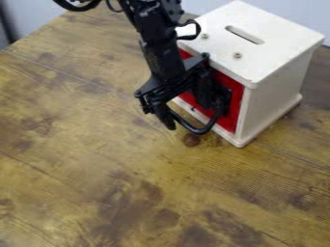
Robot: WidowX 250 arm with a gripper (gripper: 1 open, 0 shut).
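Note:
A white wooden box [276, 72] with a red front panel [227, 120] stands at the upper right, a slot and screws on its top. My black gripper [157, 102] hangs at its front, left of the red panel and low near the floor. A black curved bar [206, 130] loops down in front of the panel. Dark parts overlap there, so whether the fingers are open or shut is unclear.
The wooden floor [77, 164] is clear to the left and in the foreground. A pale wall edge shows at the top left corner.

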